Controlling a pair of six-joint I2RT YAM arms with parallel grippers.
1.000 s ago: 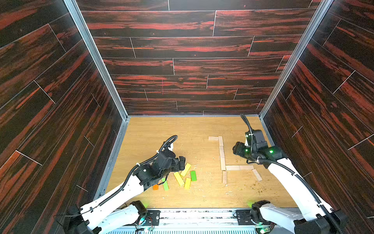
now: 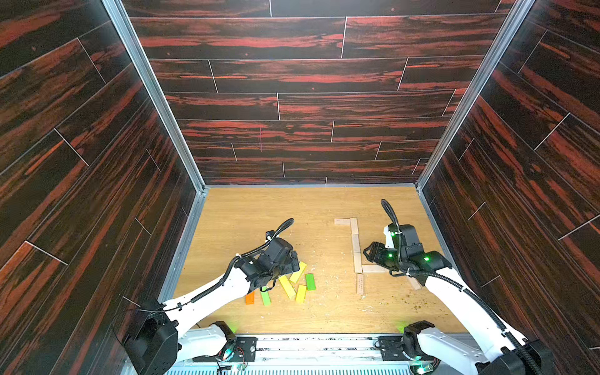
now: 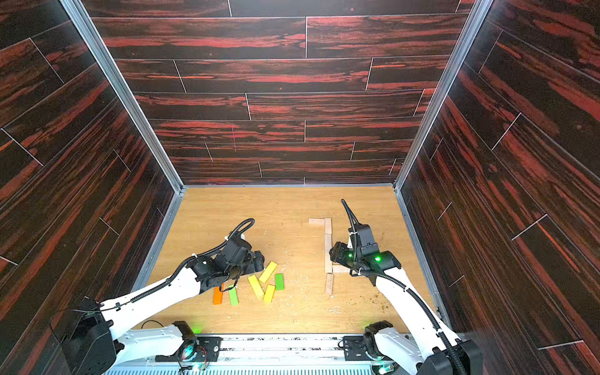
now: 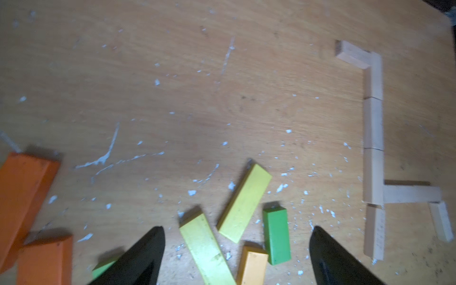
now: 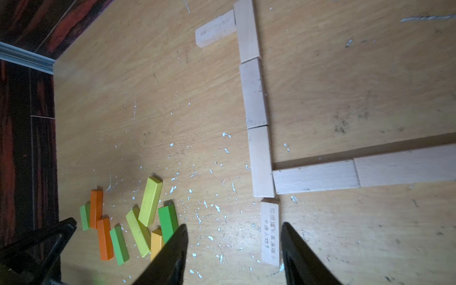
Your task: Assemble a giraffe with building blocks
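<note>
Pale wooden blocks form a giraffe outline on the right half of the table. A short head block (image 5: 216, 30) meets the top of an upright neck column (image 5: 254, 92). From the column's foot a body row (image 5: 315, 178) runs right, and a lettered leg block (image 5: 270, 232) lies below the column. The other leg block (image 4: 441, 220) slants under the row's far end in the left wrist view. My right gripper is open above the figure, its fingers to either side of the lettered block in view. My left gripper is open and empty over the coloured blocks.
Loose yellow (image 4: 244, 204), green (image 4: 276, 235) and orange (image 4: 45, 261) blocks lie at the table's left front. Small white flecks dot the wood. The table's back left and middle are clear.
My right gripper has moved left and toward the table's front, now covering part of the body row. The left arm has shifted slightly forward and right. The blocks stay put.
</note>
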